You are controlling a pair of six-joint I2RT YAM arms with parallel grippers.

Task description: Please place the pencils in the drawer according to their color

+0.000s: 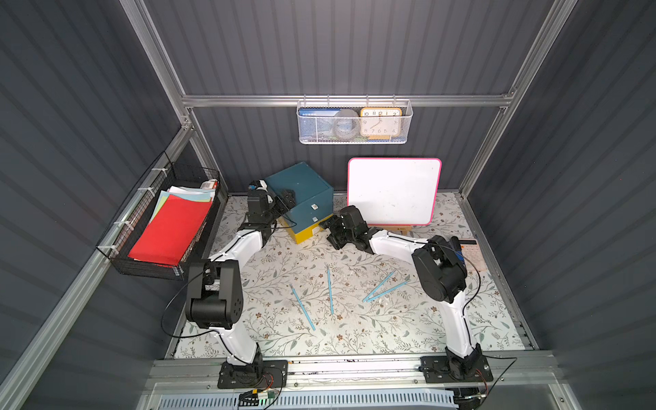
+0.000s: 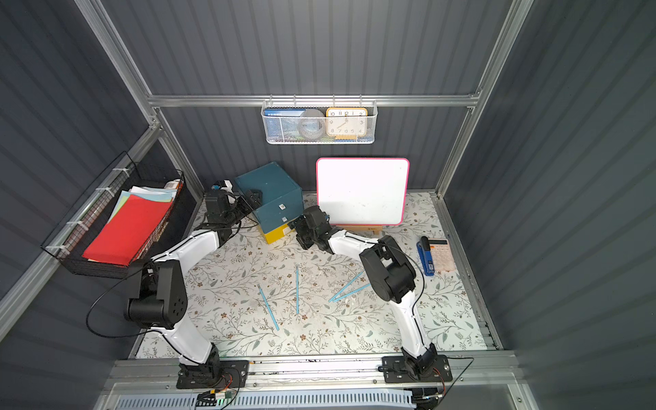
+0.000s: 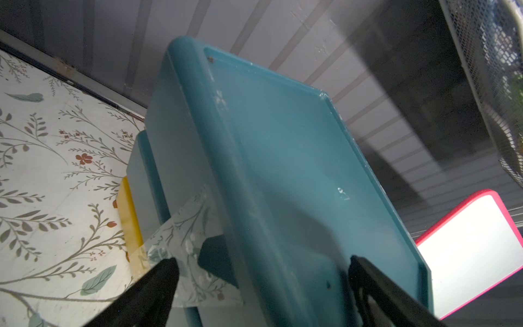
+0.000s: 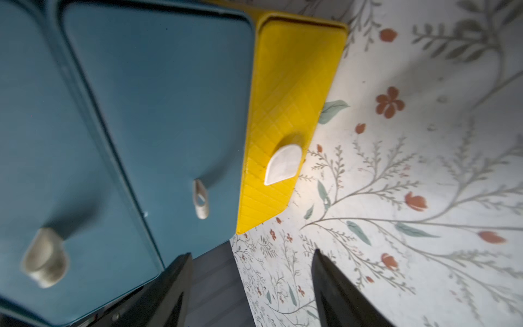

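A teal drawer cabinet [image 1: 300, 183] stands at the back, left of centre, with a yellow bottom drawer [image 4: 291, 92]. In the right wrist view its teal middle drawer [image 4: 163, 98] and all visible fronts look shut. The yellow front has a white handle [image 4: 283, 164]. My left gripper is open, its fingers on either side of the cabinet's upper left edge; contact is unclear. Facing the drawer fronts, my right gripper stands open with nothing between its fingers. Several light blue pencils lie on the table, including one [image 1: 302, 307] leftmost and another [image 1: 330, 290] near the middle.
A whiteboard [image 1: 394, 191] leans behind my right arm. At the right lie a blue stapler [image 2: 425, 256] and a notepad [image 2: 442, 257]. A wire basket [image 1: 184, 270] with paper hangs left. The front of the table around the pencils is clear.
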